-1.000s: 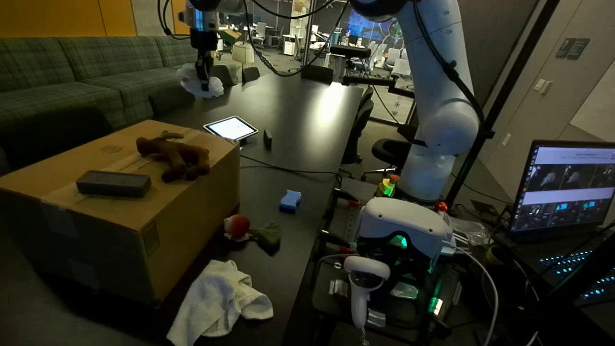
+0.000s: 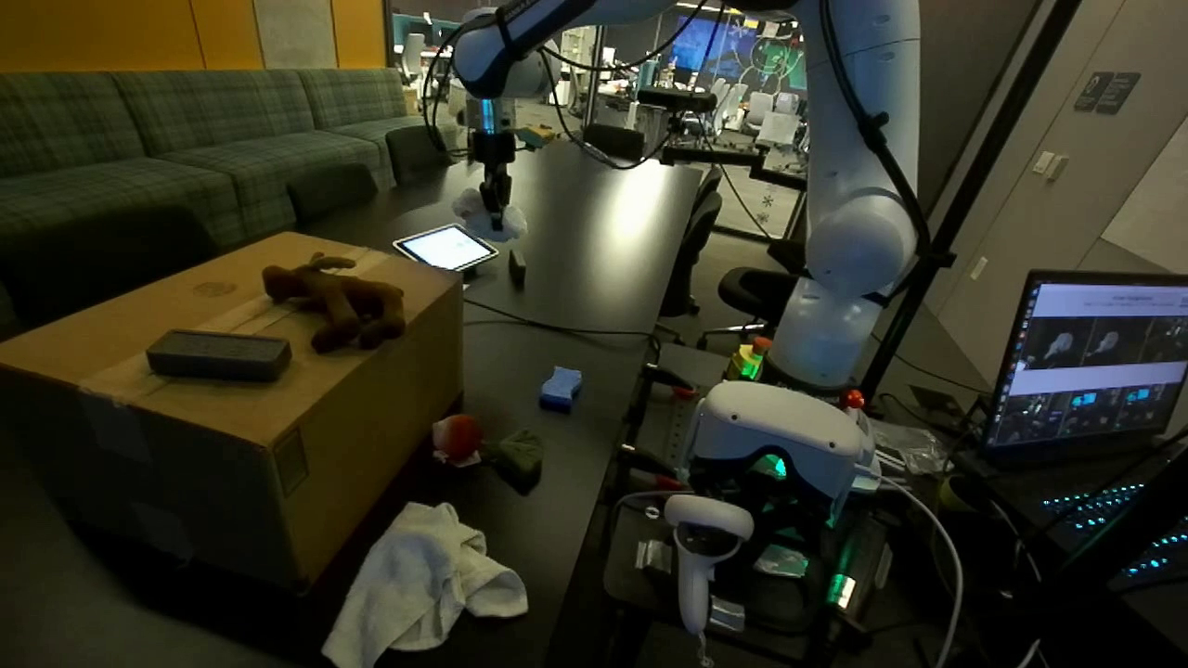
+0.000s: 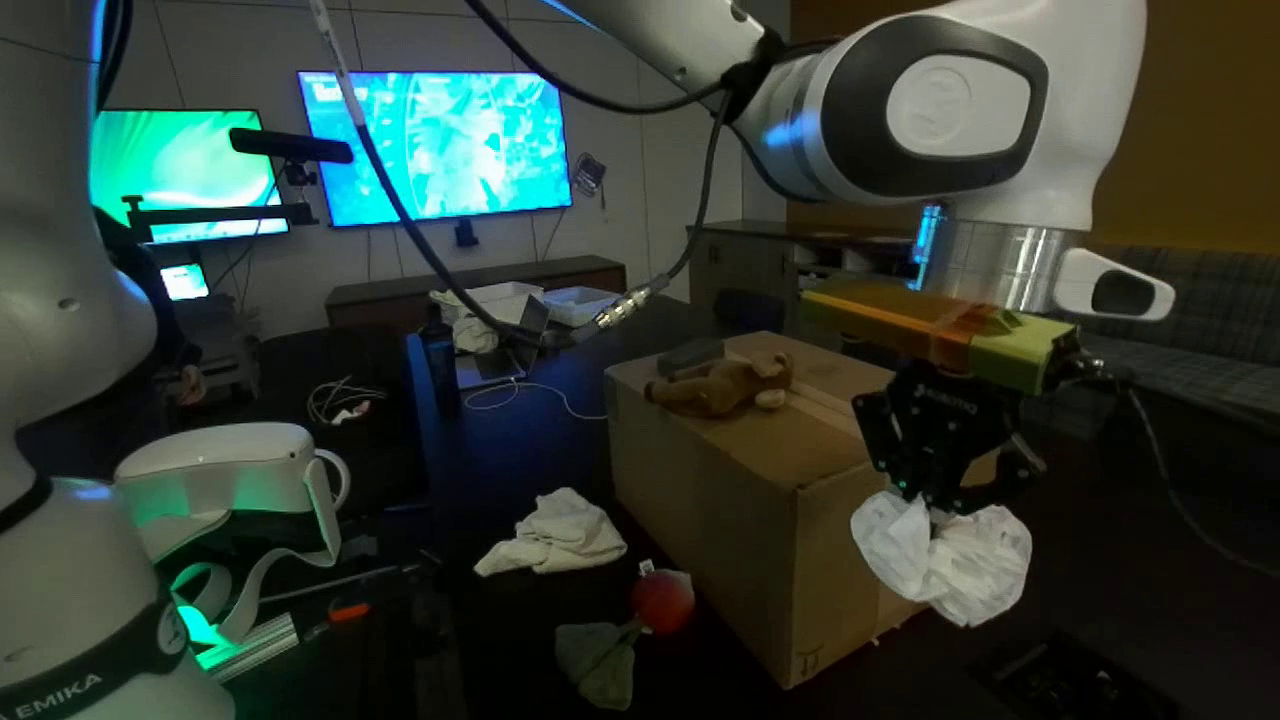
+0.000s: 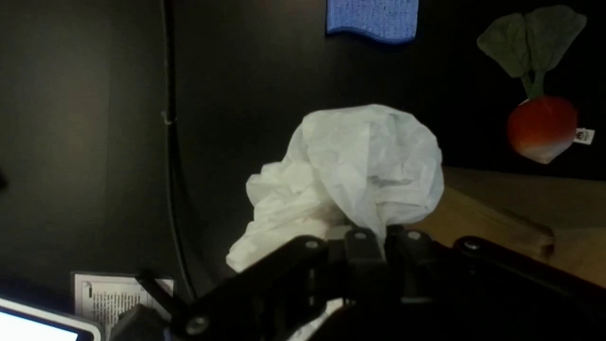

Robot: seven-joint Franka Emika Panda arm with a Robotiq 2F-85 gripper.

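Note:
A crumpled white plastic bag [image 3: 978,564] hangs from my gripper [image 3: 942,510], whose fingers are shut on it. The wrist view has the same bag [image 4: 369,165] bunched in front of the fingers, hiding their tips. From exterior view 1, the gripper [image 2: 493,217] and bag [image 2: 473,210] appear above the far part of the dark table, close over the tablet [image 2: 447,247]. Whether the bag touches anything below cannot be told.
A big cardboard box [image 2: 368,468] carries a brown plush toy [image 2: 340,299] and a dark block [image 2: 219,355]. A blue sponge [image 2: 561,388], a red-and-green plush radish [image 2: 458,438], a white towel [image 2: 429,579] and a cable [image 4: 170,148] lie on the table. The table's far right is clear.
Carrying the bag, my gripper has come down and to the right in exterior view 1, from beyond the box to over the tablet. The objects on the table and box have stayed put.

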